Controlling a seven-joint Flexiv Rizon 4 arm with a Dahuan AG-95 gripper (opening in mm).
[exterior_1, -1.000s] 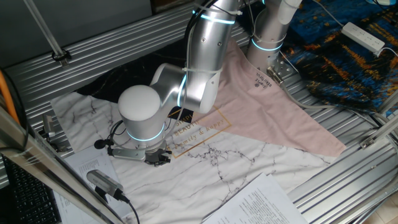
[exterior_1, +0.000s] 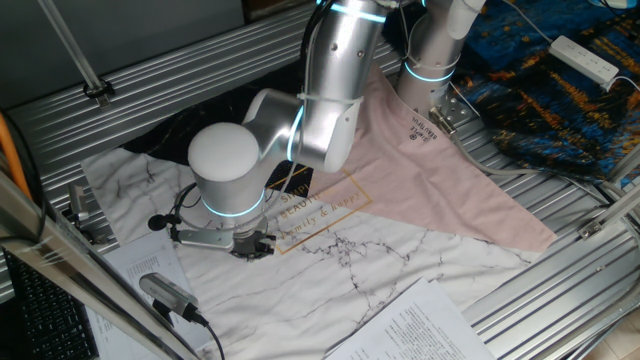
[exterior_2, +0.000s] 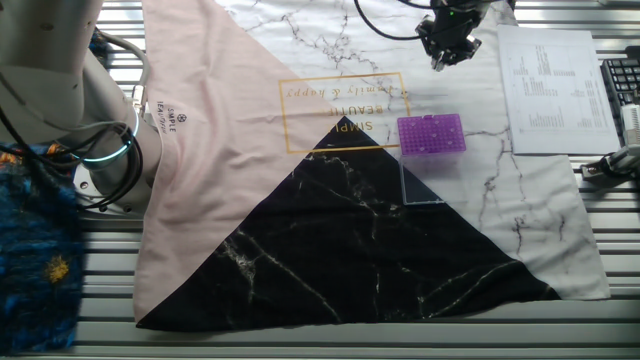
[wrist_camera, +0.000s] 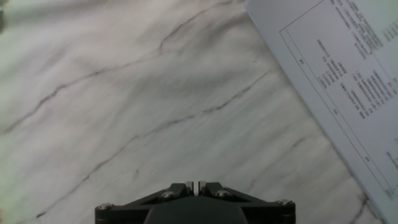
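Note:
My gripper is shut, its fingertips together at the bottom of the wrist view with nothing showing between them. In exterior view 2 the gripper (exterior_2: 443, 58) hangs over the white marbled part of the cloth, beyond a purple rack (exterior_2: 432, 134) with a grid of small holes. The rack stands apart from the gripper, at one end of a clear, flat box or lid (exterior_2: 428, 196). In exterior view 1, where my gripper (exterior_1: 262, 247) is at the lower left of the arm, the arm hides the rack. Only cloth and paper lie below in the wrist view.
Printed sheets (exterior_2: 560, 90) lie beside the gripper's area, and another stack of paper (exterior_1: 415, 325) is at the front edge. A keyboard (exterior_1: 45, 305) and a small grey device (exterior_1: 170, 295) stand to the side. Most of the cloth (exterior_2: 330, 240) is bare.
In exterior view 1 the arm's end and gripper have shifted slightly upward in the picture. The gripper looks otherwise the same, and the things around it have not moved.

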